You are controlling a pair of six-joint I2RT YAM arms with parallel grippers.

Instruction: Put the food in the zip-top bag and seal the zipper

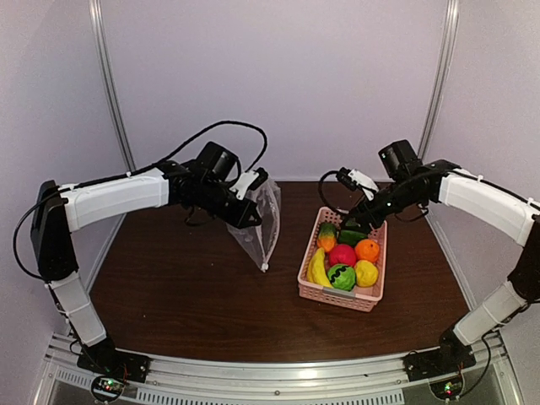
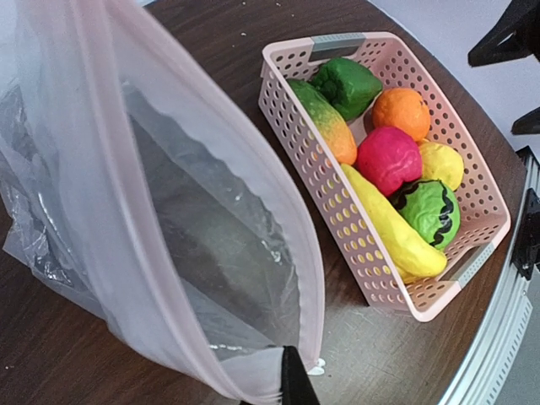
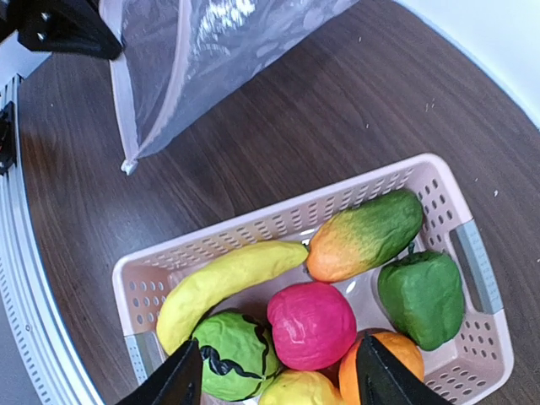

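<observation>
My left gripper is shut on the rim of the clear zip top bag [image 2: 211, 228], which hangs open beside the pink basket [image 1: 304, 289]. Above the basket, my right gripper stands open with nothing between its fingers. The basket holds a banana [image 3: 215, 278], a watermelon [image 3: 236, 346], a pink fruit [image 3: 312, 325], a mango [image 3: 363, 236], a green pepper [image 3: 422, 299], an orange [image 3: 380, 354] and a yellow fruit [image 3: 299, 388].
Bare dark table [image 1: 186, 295] lies left of the bag and basket. Grey walls enclose the sides and back, and a metal rail [image 1: 278, 380] runs along the front.
</observation>
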